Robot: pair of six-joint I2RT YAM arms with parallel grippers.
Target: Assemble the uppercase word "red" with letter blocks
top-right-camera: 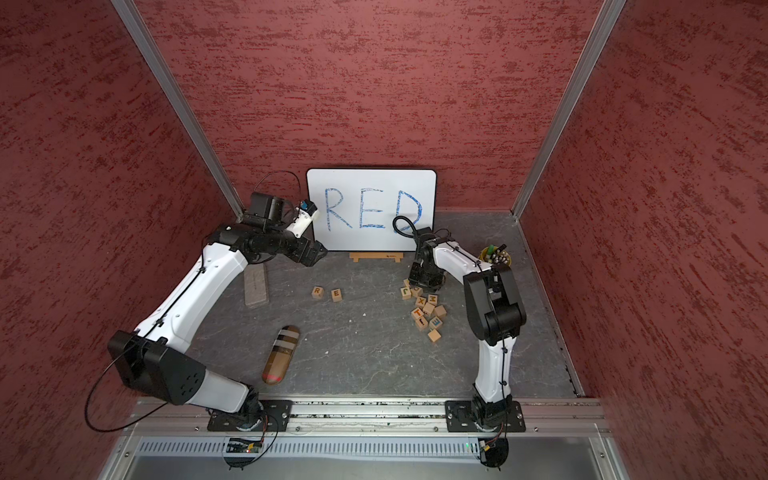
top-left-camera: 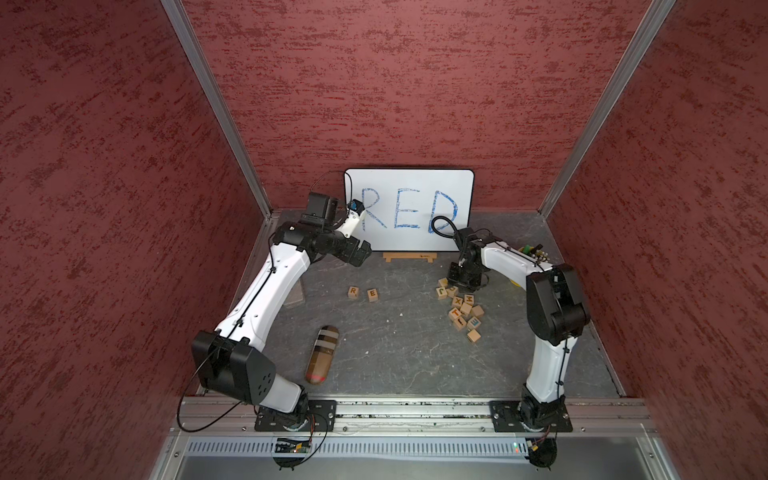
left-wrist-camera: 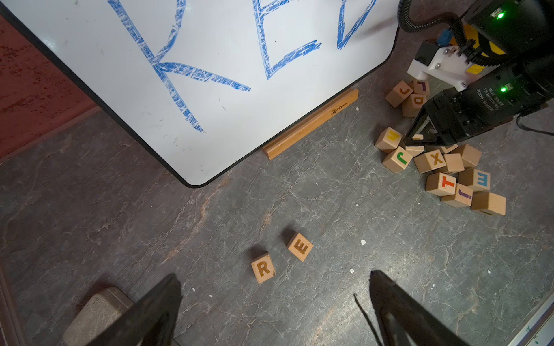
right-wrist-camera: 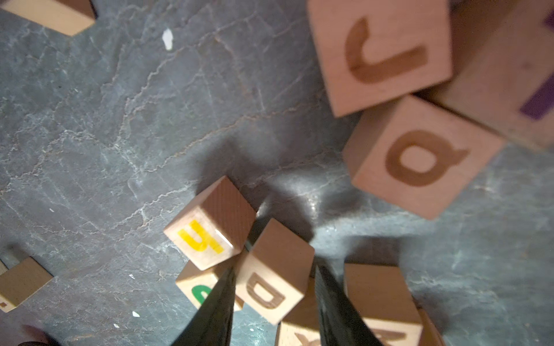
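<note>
The R block (left-wrist-camera: 262, 268) and E block (left-wrist-camera: 299, 246) stand apart side by side on the grey floor. My left gripper hangs open and empty high at the left. My right gripper is low over the pile at the right, fingers parted astride a block marked like a D (right-wrist-camera: 265, 288); whether they touch it is unclear. The whiteboard (top-left-camera: 408, 180) shows RED in blue.
Other blocks, including a yellow-lettered one (right-wrist-camera: 202, 236) and a Q block (right-wrist-camera: 421, 161), crowd the right gripper. A brown roll (top-left-camera: 322, 352) lies front left; a grey slab (top-right-camera: 255, 284) lies at left. The centre floor is clear.
</note>
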